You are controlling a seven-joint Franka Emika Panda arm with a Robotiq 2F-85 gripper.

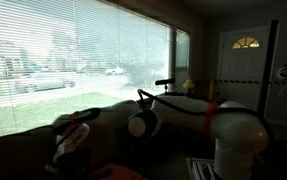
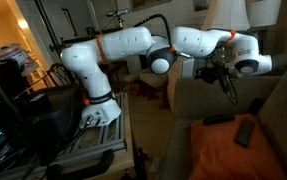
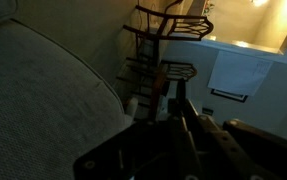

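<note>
My gripper is dark against the room in the wrist view, its fingers close together and looking shut. Whatever may sit between them is too dark to make out. In exterior view 2 the arm reaches across to the grey couch, and its wrist end is above the seat, near the backrest. An orange-red cushion (image 2: 223,158) lies on the seat below. One dark, remote-like object (image 2: 245,130) rests on this cushion; another dark elongated object (image 2: 218,119) lies by its back edge. Exterior view 1 shows the gripper end only as a dark area at lower left.
Grey couch upholstery (image 3: 43,105) fills the left of the wrist view. A dark wooden chair (image 3: 173,30) stands beyond. The robot's base stands on a metal-edged table (image 2: 93,150) at left in exterior view 2. A large window with blinds (image 1: 83,60) is behind the couch.
</note>
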